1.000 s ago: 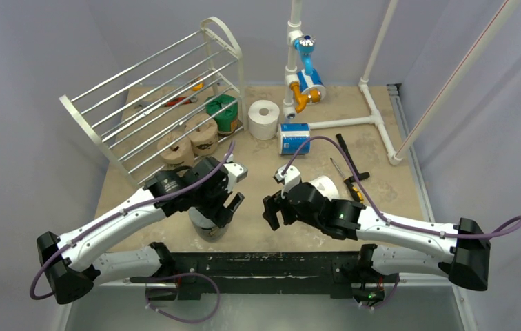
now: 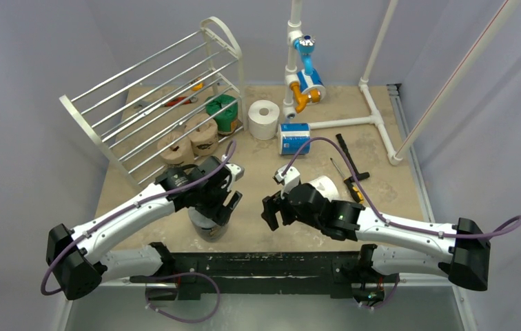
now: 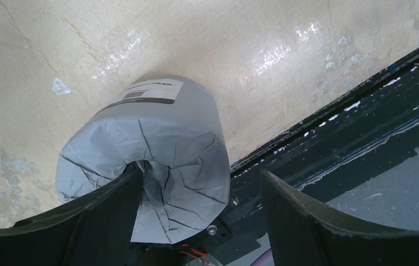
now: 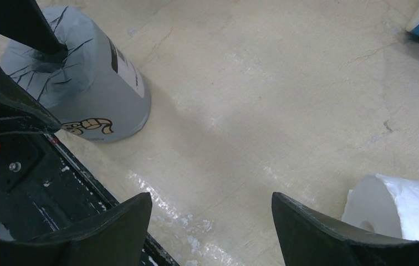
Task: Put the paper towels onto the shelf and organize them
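A grey-wrapped paper roll stands upright near the front edge, partly under my left arm. Over it my left gripper is open, one finger at the roll's core hole and the other outside its wall. The right wrist view also shows the grey roll with that finger at the hole; contact is unclear. To its right, my right gripper is open and empty above bare floor. The white wire shelf is at the back left, with two brown rolls and a green roll by its lower bars.
A white roll stands beside the shelf, with a blue-wrapped roll to its right. Another white roll lies by my right gripper. Pipes and tools occupy the right side. The floor centre is clear.
The right arm and the rolls look unmoved.
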